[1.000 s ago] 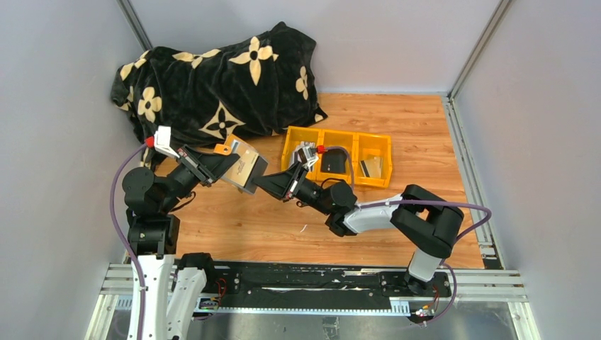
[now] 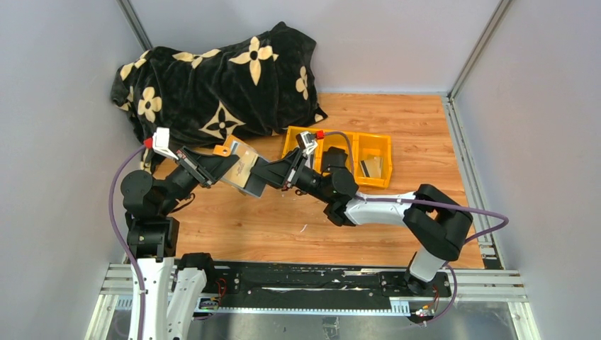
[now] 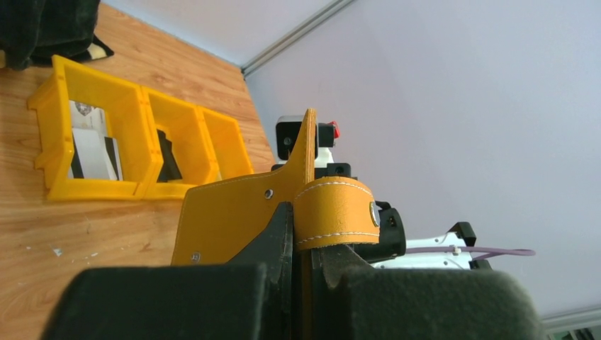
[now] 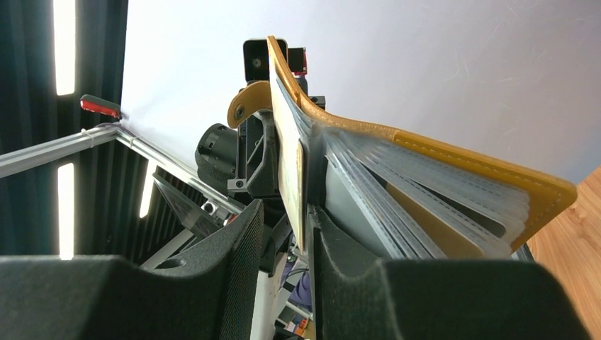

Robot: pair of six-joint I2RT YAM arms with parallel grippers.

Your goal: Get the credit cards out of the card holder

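The tan leather card holder (image 2: 239,163) is held up in the middle by my left gripper (image 2: 221,164), shut on it; in the left wrist view its flap (image 3: 230,223) stands above the fingers. My right gripper (image 2: 264,173) is at the holder's right edge. In the right wrist view, the open holder (image 4: 476,166) shows clear sleeves and a pale card (image 4: 288,159) at its edge, which lies between the right fingertips, with the fingers apart around it.
A yellow three-compartment bin (image 2: 383,138) with cards and dark items stands behind the right arm. A black patterned cloth (image 2: 205,85) lies at the back left. The front wooden floor is clear.
My right gripper has moved slightly up and left, onto the edge of the card holder. The left gripper and the holder have stayed in place.
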